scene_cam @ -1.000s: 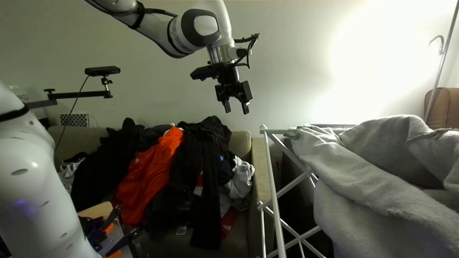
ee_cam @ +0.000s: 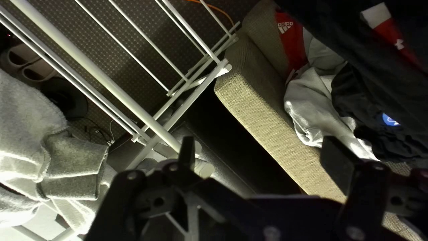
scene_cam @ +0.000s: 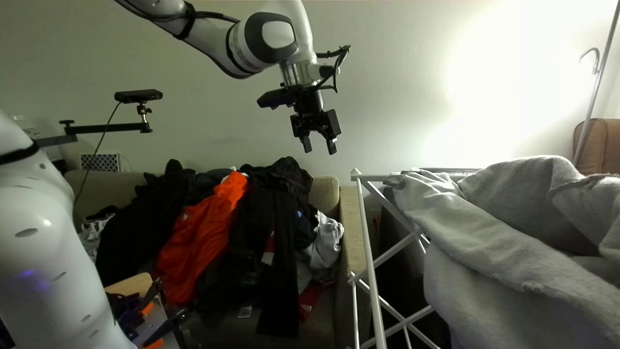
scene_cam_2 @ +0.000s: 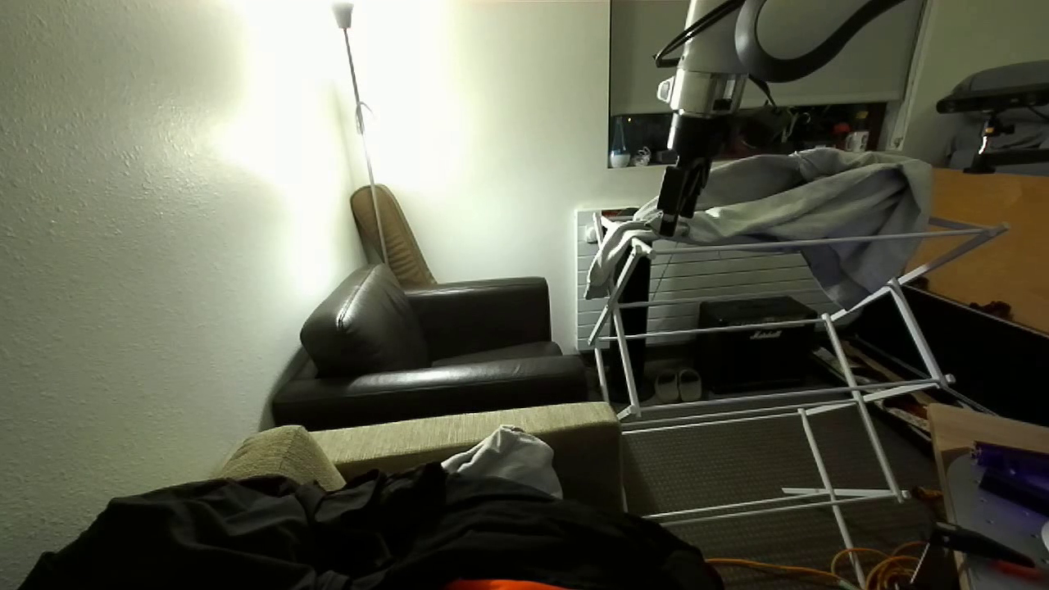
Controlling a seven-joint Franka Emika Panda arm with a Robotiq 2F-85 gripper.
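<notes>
My gripper (scene_cam: 320, 148) hangs in the air in front of the wall, open, its two fingers apart with nothing between them. Below and to its left in exterior view 1, black clothes (scene_cam: 279, 203) and an orange-red garment (scene_cam: 200, 232) are heaped on the sofa. To the right, a grey fleecy garment (scene_cam: 511, 244) is draped over a white drying rack (scene_cam: 372, 267). In the wrist view the sofa's armrest (ee_cam: 260, 124) lies beneath the fingers, with the grey garment's cuff (ee_cam: 72, 164) at the left and a light grey cloth (ee_cam: 313, 108) at the right.
A dark leather armchair (scene_cam_2: 442, 354) stands behind the sofa arm, beside a tall floor lamp (scene_cam_2: 365, 157). At the lower left, a small table (scene_cam: 131, 285) carries tools. Another camera on a bracket (scene_cam: 138, 96) juts out at the left. Open air surrounds the gripper.
</notes>
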